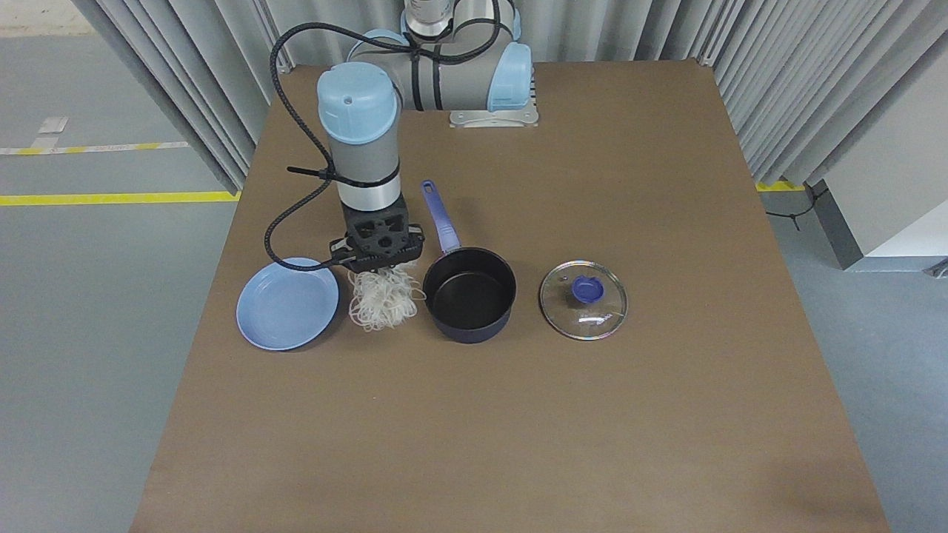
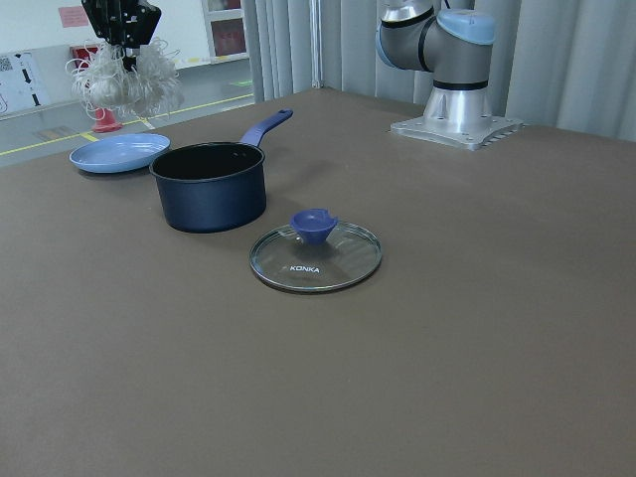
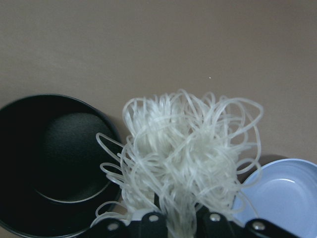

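My gripper (image 2: 128, 60) is shut on a bundle of white noodle-like strands (image 1: 384, 300), held up in the air between the blue plate (image 1: 282, 311) and the dark pot (image 1: 468, 297). In the wrist view the strands (image 3: 183, 148) fill the middle, with the pot (image 3: 69, 153) on one side and the plate (image 3: 282, 198) on the other. The plate shows no strands on it, and the pot is empty, its purple handle (image 1: 441, 216) pointing toward the back.
A glass lid (image 1: 569, 311) with a blue knob lies right of the pot. The brown table (image 1: 666, 426) is clear in front and to the right. The robot's base (image 2: 457, 129) stands at the back.
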